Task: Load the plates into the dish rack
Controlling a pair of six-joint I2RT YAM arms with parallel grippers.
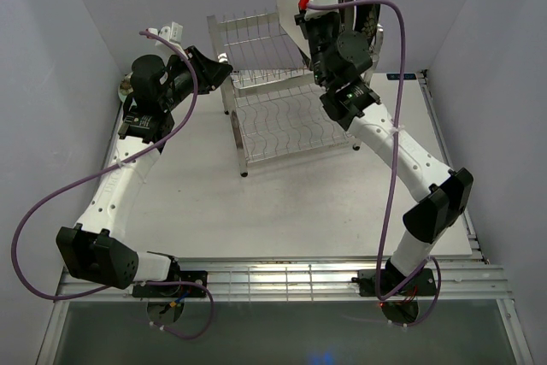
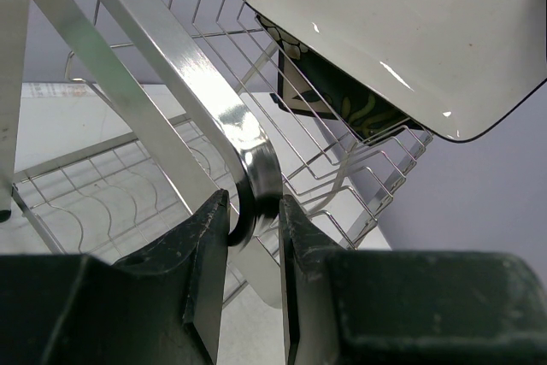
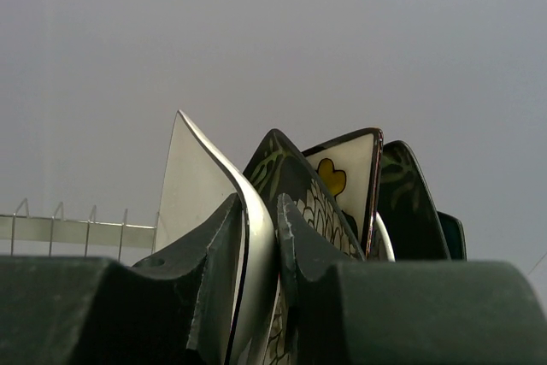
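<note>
My left gripper (image 1: 220, 66) is shut on the end of the rack's steel frame bar (image 2: 197, 91) at the upper left corner of the dish rack (image 1: 244, 144). My right gripper is shut on the rim of a white plate (image 3: 197, 168), upright in the rack's upper right part. Directly right of it stand several patterned plates: a dark green one (image 3: 272, 160), a cream one with a yellow flower (image 3: 350, 160) and another dark one (image 3: 402, 194).
The upper tier's left wire slots (image 1: 256, 40) are empty, as is the lower tier (image 1: 291, 126). The white table (image 1: 308, 220) is clear in front of the rack. Walls close in on both sides.
</note>
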